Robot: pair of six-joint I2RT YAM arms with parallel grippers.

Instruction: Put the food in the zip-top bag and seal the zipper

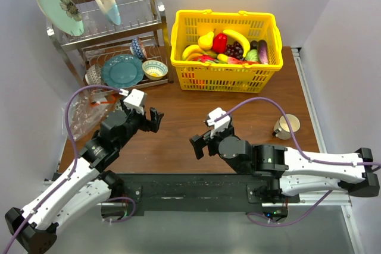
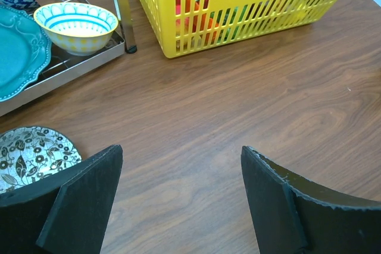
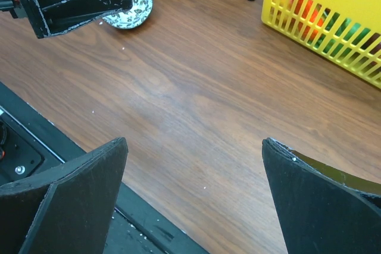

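Observation:
Toy food fills a yellow basket (image 1: 226, 78) at the back: bananas (image 1: 237, 38), a pear (image 1: 206, 41), a red pepper (image 1: 219, 44), grapes (image 1: 234, 50), an eggplant (image 1: 262, 52) and more. A clear plastic bag (image 1: 83, 117) lies at the left, partly hidden behind my left arm; its zipper cannot be made out. My left gripper is open above the table, in front of the basket, nothing between its fingers. My right gripper is also open and empty, over the table's front middle.
A dish rack (image 1: 159, 16) with plates and bowls stands at the back left. A patterned dish (image 2: 36, 157) sits below it. A mug (image 1: 286, 126) is at the right. The middle of the wooden table (image 1: 172, 123) is clear.

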